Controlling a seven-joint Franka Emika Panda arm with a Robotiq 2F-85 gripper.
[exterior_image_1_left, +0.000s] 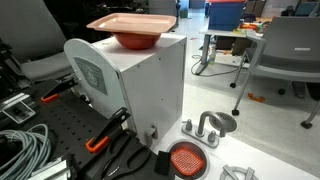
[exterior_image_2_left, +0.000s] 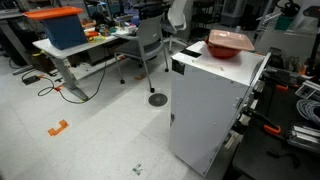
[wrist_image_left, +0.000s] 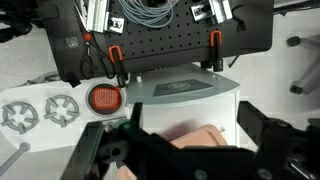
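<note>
A flat pinkish board (exterior_image_1_left: 130, 22) lies across a red-orange bowl (exterior_image_1_left: 137, 41) on top of a white cabinet (exterior_image_1_left: 155, 90). Exterior view 2 shows the same board (exterior_image_2_left: 230, 39), slightly tilted, over the bowl (exterior_image_2_left: 221, 51). From above, in the wrist view, part of the board (wrist_image_left: 203, 138) shows behind the dark gripper. The gripper's fingers stand wide apart, one to each side, with nothing seen held between them. Neither exterior view shows the gripper.
Beside the cabinet is a white counter with a faucet (exterior_image_1_left: 207, 125), a sink with a red strainer (exterior_image_1_left: 187, 160) and burners (wrist_image_left: 62, 110). A black perforated base (wrist_image_left: 150, 40) carries coiled cable (wrist_image_left: 148, 12) and orange-handled clamps. A chair (exterior_image_2_left: 149, 40) and table stand farther off; the floor between is mostly clear.
</note>
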